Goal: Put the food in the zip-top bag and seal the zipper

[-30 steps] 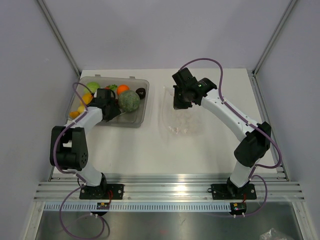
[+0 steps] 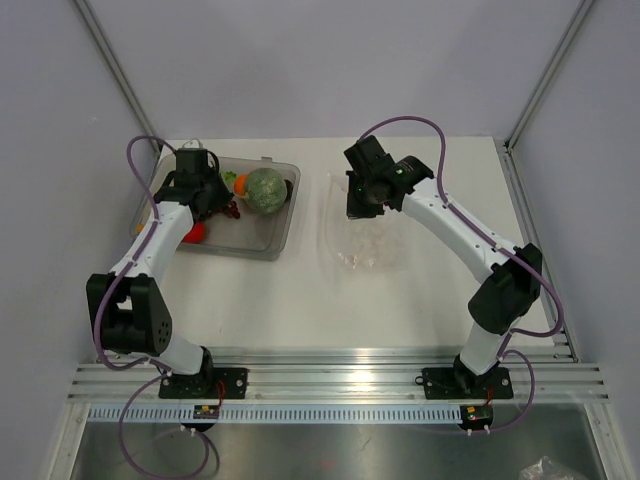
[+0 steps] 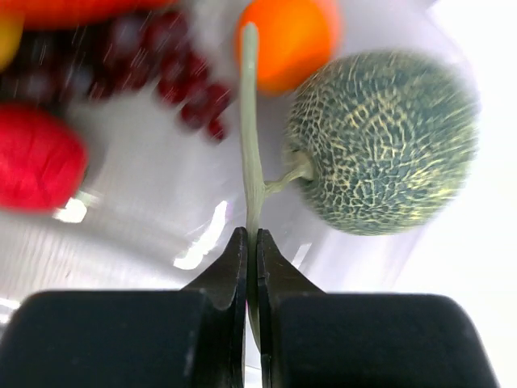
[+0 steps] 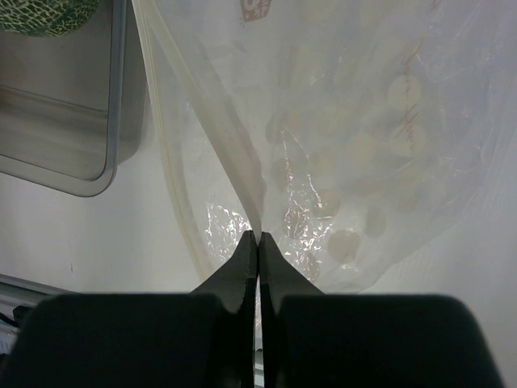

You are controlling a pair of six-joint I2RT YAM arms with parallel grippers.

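Observation:
A grey bin holds food: a netted green melon, orange, dark red grapes and red item. My left gripper is over the bin, shut on the melon's long pale stem. The zip top bag lies flat and clear on the white table, right of the bin. My right gripper is shut on the bag's opening edge.
Metal rails run along the table's front. The table is clear in front of the bag and bin and at the right.
My left gripper has risen and moved left, and the melon appears shifted slightly up and right. The right arm and bag are unchanged.

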